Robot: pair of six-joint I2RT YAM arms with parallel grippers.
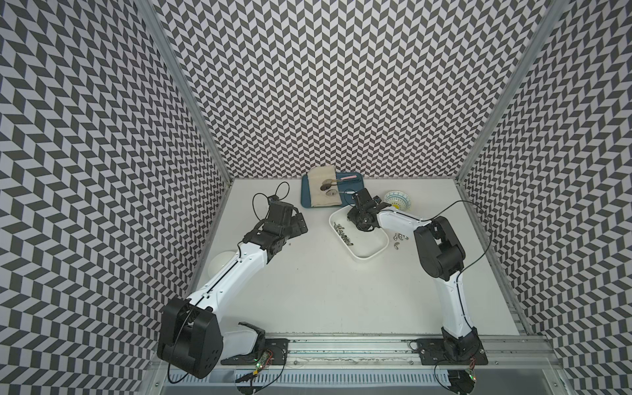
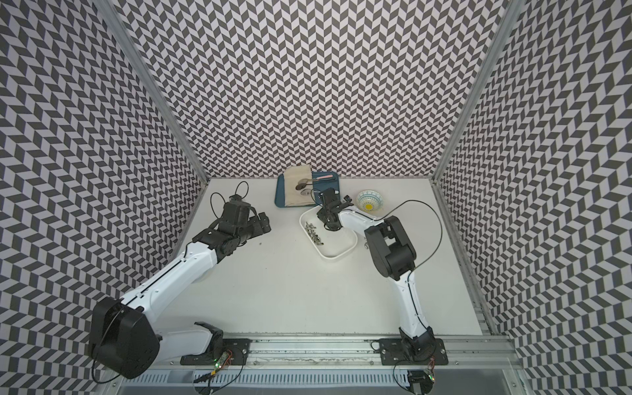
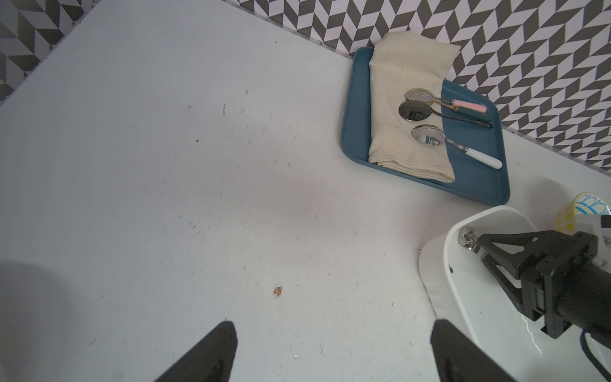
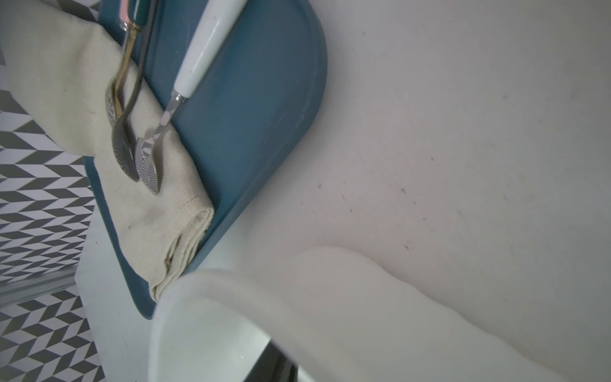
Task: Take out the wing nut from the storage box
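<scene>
The white storage box (image 1: pixel 370 254) stands right of the table's middle. Several small metal wing nuts (image 1: pixel 342 234) lie along its left side. My right gripper reaches down inside the box at its far end, its fingers a little apart. A shiny wing nut (image 3: pixel 469 238) is right by its fingertips, against the box wall; I cannot tell whether they touch. In the right wrist view only a dark bit of a finger (image 4: pixel 275 364) shows past the box rim (image 4: pixel 254 296). Left of the box, my left gripper hangs over bare table, open and empty.
More metal pieces (image 1: pixel 400 237) lie on the table right of the box. Behind it is a blue tray (image 3: pixel 474 175) with a folded cloth (image 3: pixel 401 140) and spoons (image 3: pixel 427 134). A patterned bowl (image 1: pixel 397 200) stands at the back right. The front table is clear.
</scene>
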